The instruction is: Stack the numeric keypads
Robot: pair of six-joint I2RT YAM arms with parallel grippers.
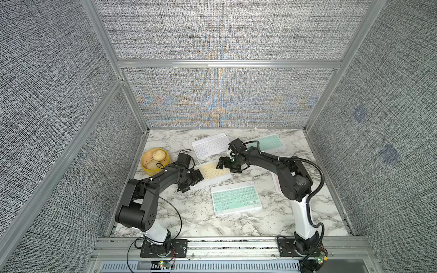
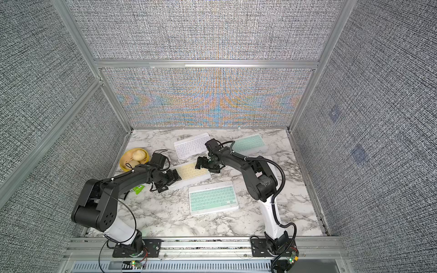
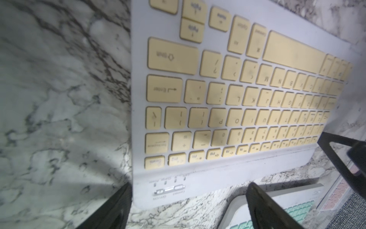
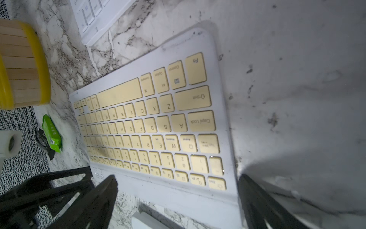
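A white keyboard with yellow keys (image 1: 212, 171) lies flat in the middle of the table. My left gripper is open at its left end, the fingers spread either side of that short edge. At the opposite end my right gripper is open too, one finger over the board and the other just outside its edge. Close in front lies a keyboard with green keys (image 1: 235, 199). A white keyboard (image 1: 211, 145) and a second green keyboard (image 1: 271, 142) lie at the back. A pink-keyed board (image 3: 337, 192) is mostly hidden under the right arm.
A yellow round steamer basket (image 1: 146, 166) with buns stands at the left. Near it lies a small green packet (image 2: 138, 188). The front left of the table is bare marble, and the right side beyond the arm is clear.
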